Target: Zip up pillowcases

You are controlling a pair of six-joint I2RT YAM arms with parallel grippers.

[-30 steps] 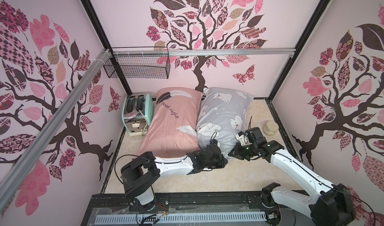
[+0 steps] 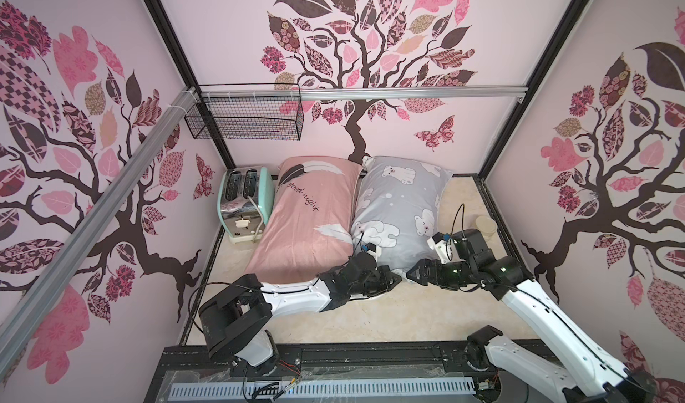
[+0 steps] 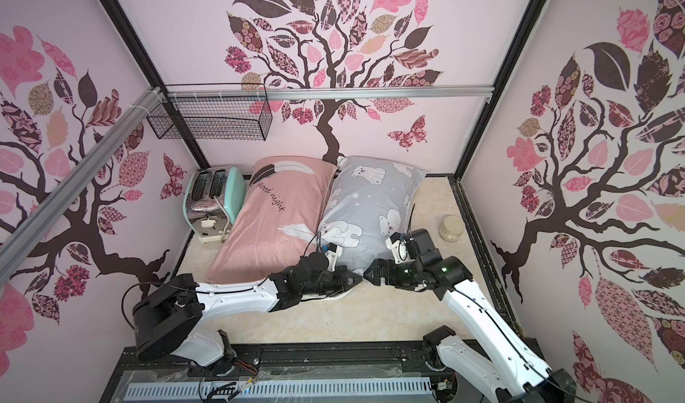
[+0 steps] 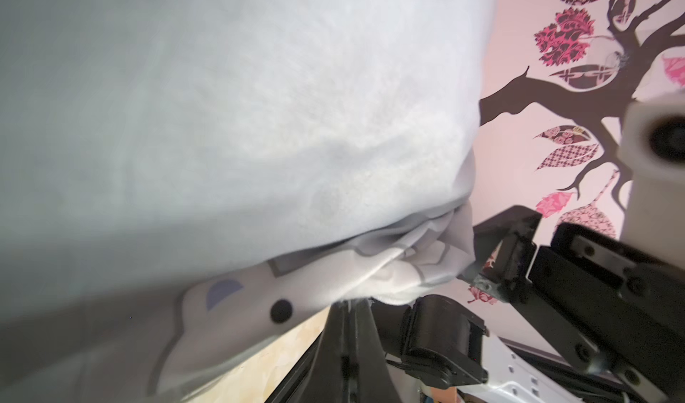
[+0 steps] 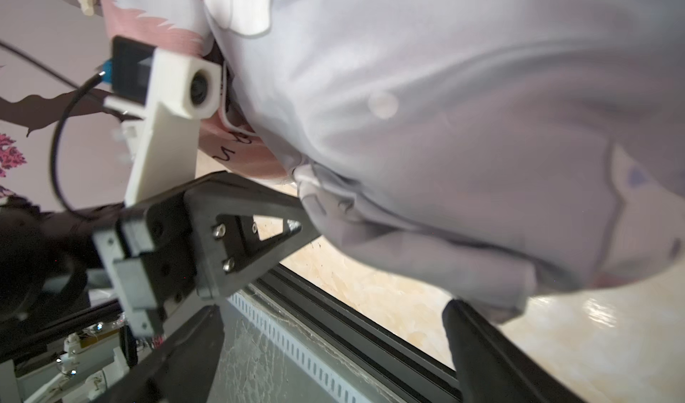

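The grey bear-print pillowcase (image 2: 396, 203) lies on the counter right of the pink "good night" pillowcase (image 2: 307, 217). Both arms are at the grey one's near end. My left gripper is shut against the bunched hem (image 4: 299, 296); whether cloth is between its fingertips is hidden. In the right wrist view my right gripper stands open just below the folded near edge (image 5: 428, 253), with bare counter and frame visible between its fingers. I cannot make out a zipper.
A mint toaster (image 2: 242, 203) stands at the back left, and a cream round container (image 2: 486, 226) at the right. A wire basket (image 2: 244, 117) hangs on the back rail. The counter's front strip (image 2: 321, 324) is clear.
My left gripper has drawn slightly left. The right arm has shifted, its wrist turned and raised a little. The pillows have barely moved.
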